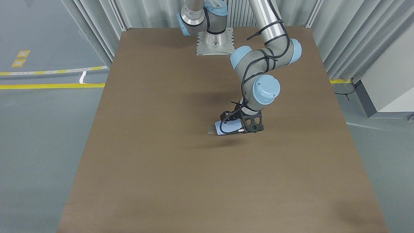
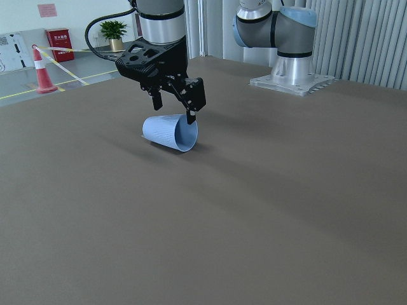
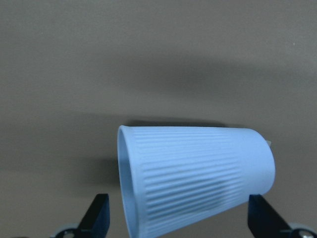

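A light blue ribbed cup (image 3: 193,178) lies on its side on the brown table (image 1: 217,182); in the left view the cup (image 2: 162,130) has its opening toward the right. My gripper (image 2: 173,108) hangs open just above it, its two fingers apart, with one near the cup's rim. In the wrist view both fingertips show at the bottom edge, beside the cup. In the front view the gripper (image 1: 240,120) partly covers the cup (image 1: 223,128).
The base of my own arm (image 1: 214,47) stands at the back of the table. The rest of the tabletop is bare on every side of the cup.
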